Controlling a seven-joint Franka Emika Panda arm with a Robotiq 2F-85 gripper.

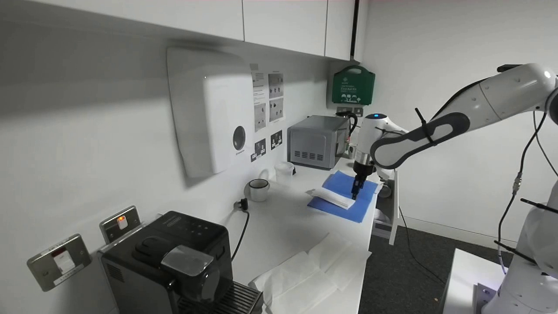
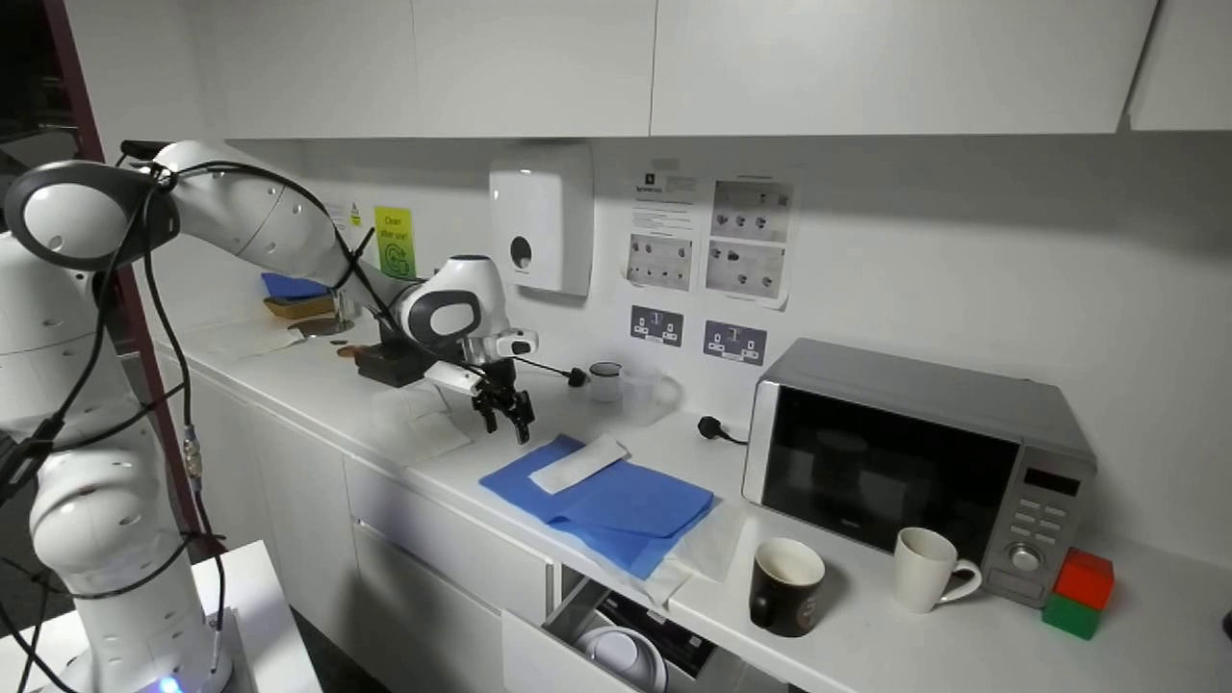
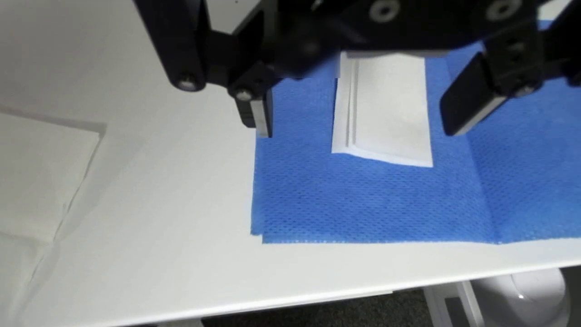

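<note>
My gripper stands open above the counter, its fingers spread wide with nothing between them. Below it in the wrist view lies a folded white paper or napkin (image 3: 389, 111), seen between the two fingers and partly covered by the gripper body. That white piece rests on a blue cloth (image 3: 359, 210), which lies flat with a crease near its right side. In exterior view 2 the gripper (image 2: 505, 429) shows at the left of the blue cloth (image 2: 653, 502) and the white piece (image 2: 579, 463). Exact height over them is hard to judge.
Below the counter edge a drawer (image 2: 543, 658) stands open with dishes inside. A black mug (image 2: 785, 595), a white mug (image 2: 924, 574) and a microwave (image 2: 878, 462) are to the right of the cloth. White paper sheets (image 1: 314, 272) lie nearer the coffee machine (image 1: 172, 261).
</note>
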